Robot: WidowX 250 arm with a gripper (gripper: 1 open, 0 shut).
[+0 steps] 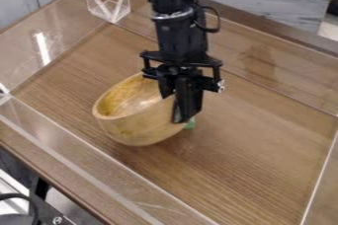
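A tan wooden bowl (132, 118) is held tilted in the middle of the camera view by my black gripper (177, 98), which hangs from the arm above and is shut on the bowl's right side. A small green object (191, 123) shows just behind the bowl's right side, mostly hidden by it and the gripper.
The wooden table (251, 160) is largely clear around the bowl. A clear plastic holder (109, 2) stands at the back left. A white object (4, 93) sits at the left edge, and a black cable (19, 209) lies at the lower left.
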